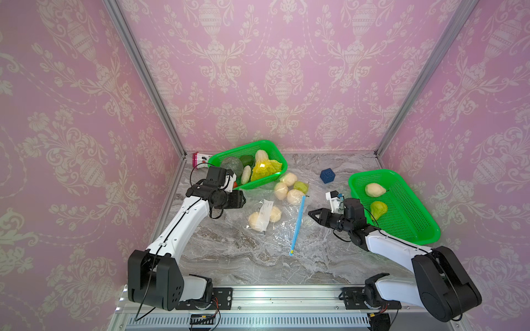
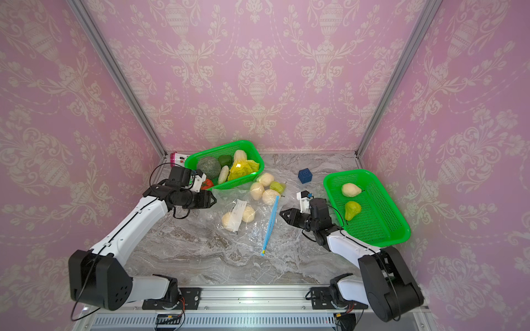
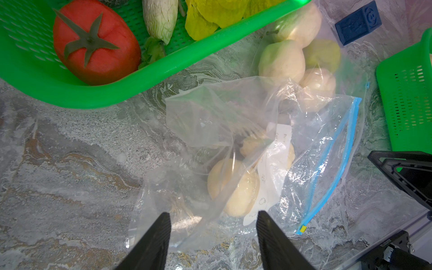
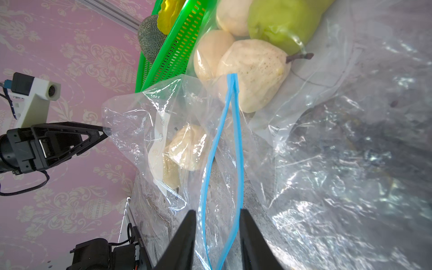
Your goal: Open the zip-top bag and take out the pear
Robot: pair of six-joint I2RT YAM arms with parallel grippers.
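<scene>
A clear zip bag [image 3: 202,180] with a blue zip strip [image 1: 298,223] lies mid-table, pale pears [image 3: 231,189] and a white label inside. Behind it, a second bag holds several pale pears [image 4: 252,74] and a green pear [image 4: 283,22]. My left gripper [image 1: 239,199] is open over the bag's left side, empty between its fingers. My right gripper [image 1: 312,215] hangs just right of the blue strip, its fingertips apart with the strip below them in the right wrist view [image 4: 216,220].
A green basket [image 1: 234,186] of vegetables stands at the back left. Another green basket [image 1: 414,220] at the right holds a pale pear and a yellow-green pear. A blue cube [image 1: 327,176] sits at the back, between the baskets.
</scene>
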